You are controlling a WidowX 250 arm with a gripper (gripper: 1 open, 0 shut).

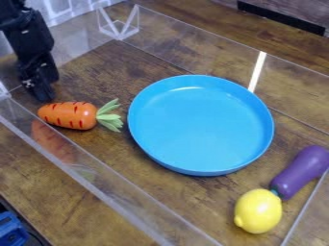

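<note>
The black gripper [37,77] hangs at the far left, behind the clear wall and just above and left of an orange toy carrot [69,114] with green leaves; whether its fingers are apart or together is hard to make out. A large blue plate [201,125] fills the middle. At the lower right lie a yellow lemon [257,211] and a purple eggplant [299,173].
Clear plastic walls [103,192] enclose the wooden surface [141,58]. There is bare wood behind the plate and in front of it. A blue object [11,231] sits outside at the bottom left.
</note>
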